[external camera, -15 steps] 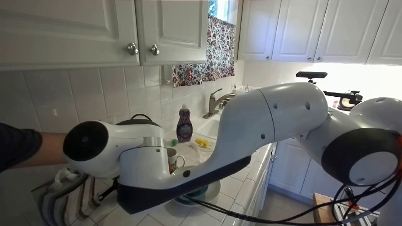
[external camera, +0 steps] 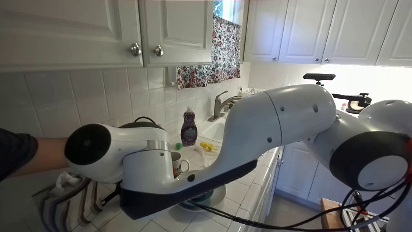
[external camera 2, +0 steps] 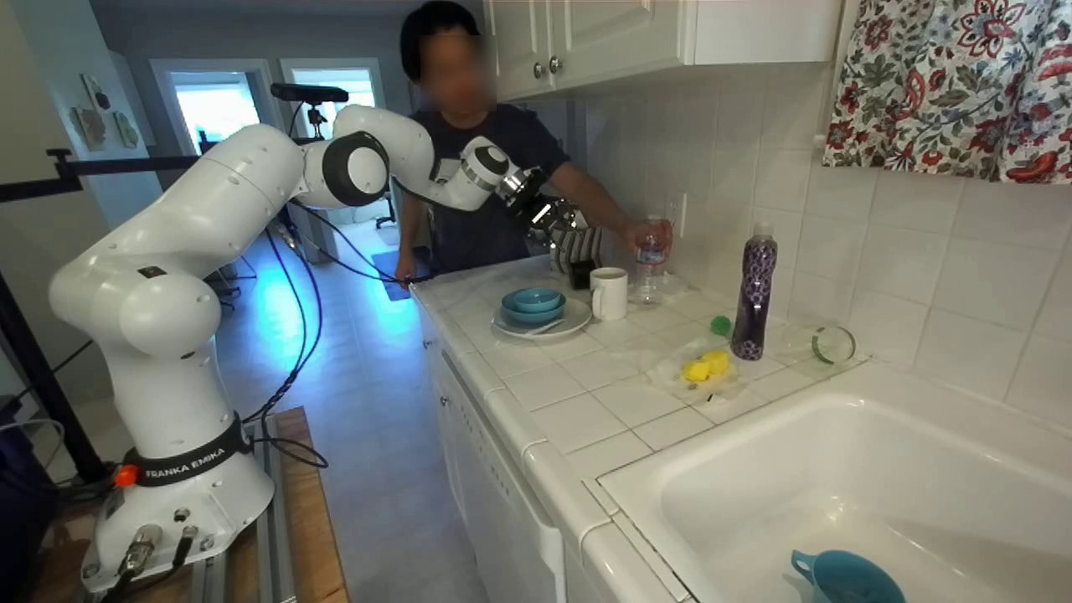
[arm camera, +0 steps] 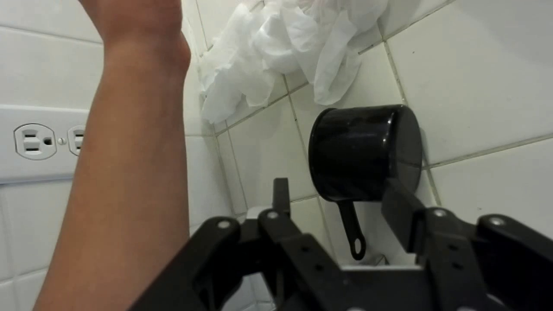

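In the wrist view my gripper stands open, with nothing between its fingers. Just past the fingertips a black cup with a handle (arm camera: 357,155) lies on its side on the white tile. A person's bare forearm (arm camera: 137,134) reaches along the wall at the left of that view. In exterior view 2 the person's hand (external camera 2: 648,236) is on a clear bottle (external camera 2: 651,261) near the wall. Exterior view 1 shows the arm's wrist (external camera: 148,166), which hides the gripper there.
White crumpled paper (arm camera: 290,46) lies behind the black cup. A white mug (external camera 2: 609,293), a plate with blue bowls (external camera 2: 534,306), a purple soap bottle (external camera 2: 755,291) and a yellow item (external camera 2: 706,366) share the counter. The sink (external camera 2: 643,482) holds a blue cup (external camera 2: 852,578).
The person's sleeve and forearm at the left edge have shifted slightly, and the white paper above the striped cloth looks a little different. My arm has not visibly moved.
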